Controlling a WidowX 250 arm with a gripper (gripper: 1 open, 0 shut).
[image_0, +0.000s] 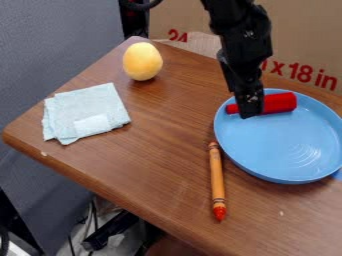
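My black gripper (249, 105) points down over the back-left part of a blue plate (278, 150), at a red cylinder (278, 102) lying on that plate. Its fingertips overlap the cylinder's left part; I cannot tell whether they are shut on it. An orange crayon (217, 186) with a red tip lies on the table left of the plate, pointing toward the front.
A yellow rounded object (142, 61) stands at the back left of the wooden table (147, 170). A folded light-blue cloth (83, 112) lies near the left edge. The table's middle is clear. A cardboard box (305, 40) is behind.
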